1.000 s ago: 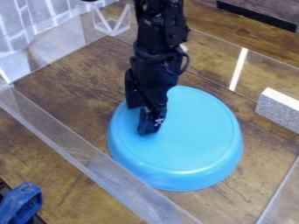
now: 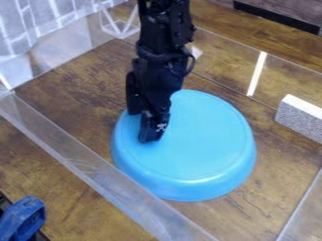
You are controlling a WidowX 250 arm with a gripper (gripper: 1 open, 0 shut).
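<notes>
My black gripper [image 2: 149,108] reaches down from the top centre onto the left part of an upturned blue bowl or lid [image 2: 201,155] in the middle of the wooden surface. Its lower end touches or hangs just over the blue top; the dark fingers blend together, so their opening is unclear.
A light speckled block [image 2: 299,118] lies at the right. A blue object [image 2: 19,218] is at the lower left. Clear panels edge the wooden surface [image 2: 70,80] on the left and bottom right. Bare wood shows at upper left and behind the bowl.
The blue bowl has slid slightly left and up in the view over the last second, and the gripper has shifted slightly left with it.
</notes>
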